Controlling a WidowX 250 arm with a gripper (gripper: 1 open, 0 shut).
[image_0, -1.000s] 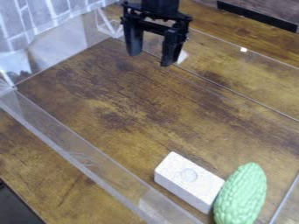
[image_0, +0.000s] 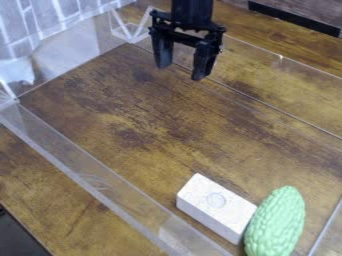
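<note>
My black gripper (image_0: 183, 58) hangs at the top centre of the camera view, over the back part of the wooden surface, its two fingers apart and open. In the lower right a white block (image_0: 215, 208) with a round mark on its top lies beside a green, textured oval object (image_0: 274, 222).
Low clear walls (image_0: 80, 175) border the wooden tray floor (image_0: 140, 130). A crumpled white or clear sheet (image_0: 47, 30) is at the top left. The middle of the floor is clear.
My gripper has shifted a little to the right and is still open. A small pale patch behind its right finger about a second ago is now hidden or gone. The block and green object have not moved.
</note>
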